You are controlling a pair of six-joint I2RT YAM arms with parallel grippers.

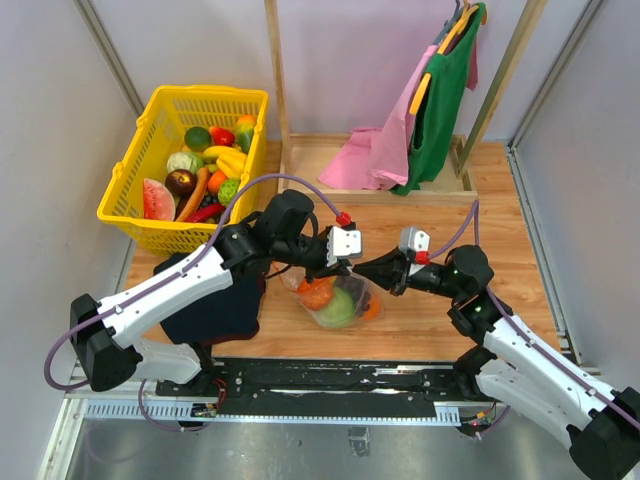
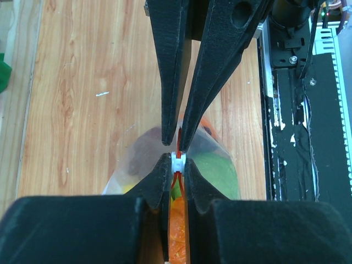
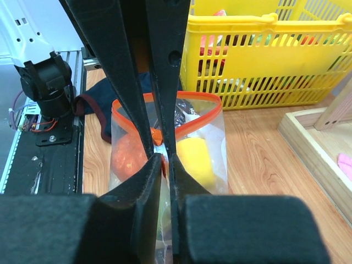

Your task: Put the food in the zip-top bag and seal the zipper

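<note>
The clear bag (image 1: 342,312) stands on the table with food inside; its orange zip rim (image 3: 201,118) shows in the right wrist view. My left gripper is shut on the small white zipper slider (image 2: 178,164) at one end of the zip. From the opposite side, my right gripper reaches the same spot, its fingers narrowly open around the thin orange zip end. A green round food (image 2: 217,170) and an orange one (image 2: 177,231) show through the plastic. In the top view both fingertip sets meet above the bag and partly hide its top.
A yellow basket (image 1: 127,213) of fruit and vegetables stands at the back left. Dark folded cloth (image 1: 210,315) lies left of the bag. Behind is a wooden rack (image 1: 330,197) with hanging garments. Bare table (image 1: 520,290) lies to the right.
</note>
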